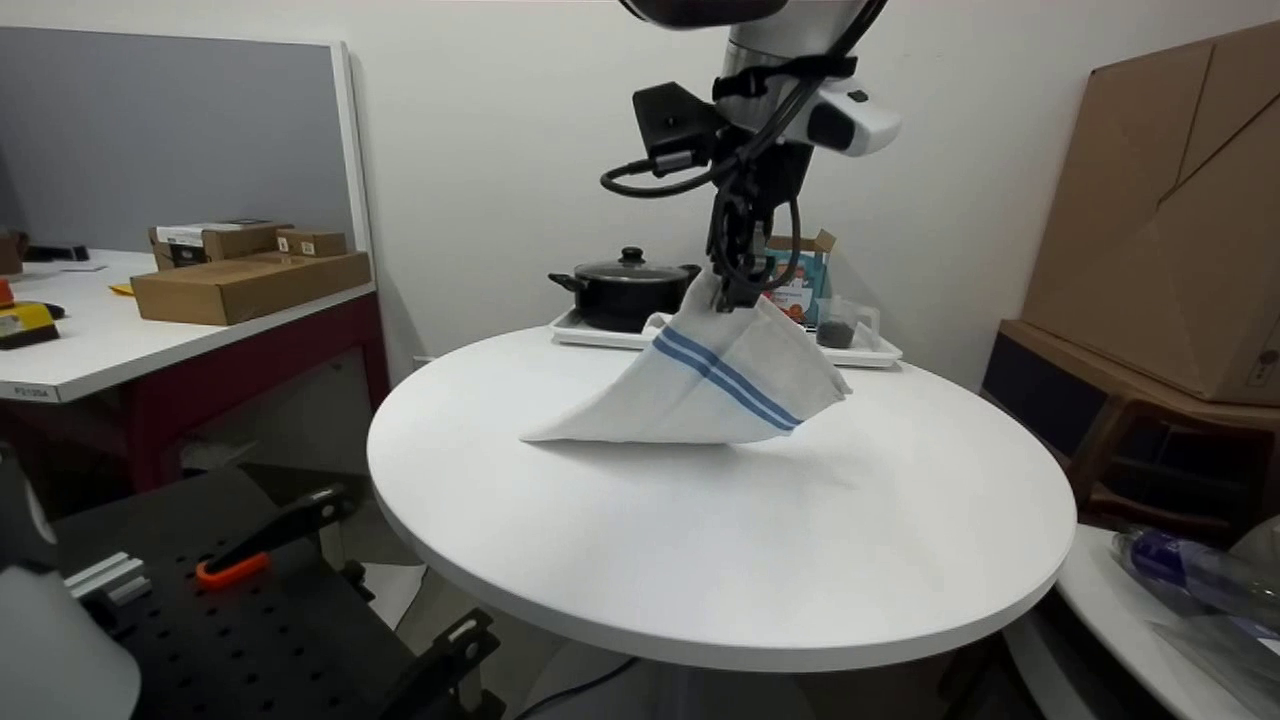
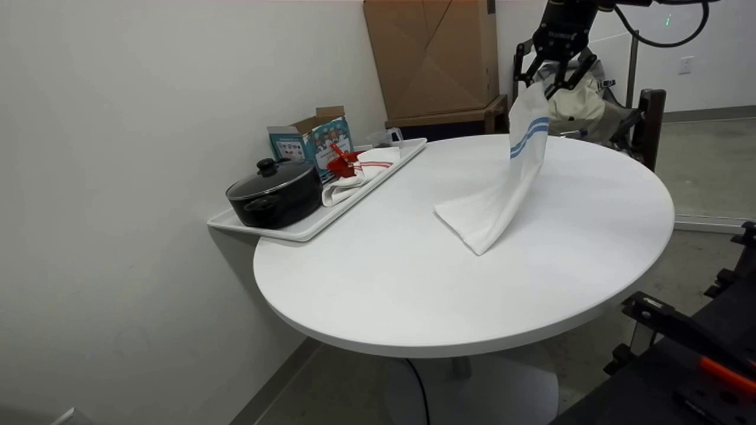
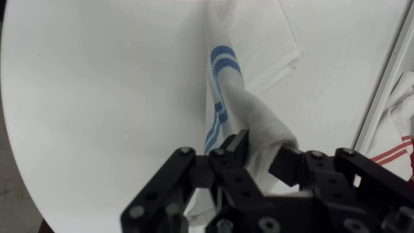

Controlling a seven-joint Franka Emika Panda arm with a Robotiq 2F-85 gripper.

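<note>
A white towel with blue stripes hangs from my gripper above the round white table. In the wrist view a bunched fold of the towel rises between the two black fingertips, and my gripper is shut on it. Seen from exterior view 2, the towel drapes down from my gripper and its lower end rests on the tabletop. Parts of the cloth beneath the fingers are hidden in the wrist view.
Along the wall, a white tray carries a black lidded pot, a blue box, a clear measuring cup and a red-striped towel. The front and right of the tabletop are clear.
</note>
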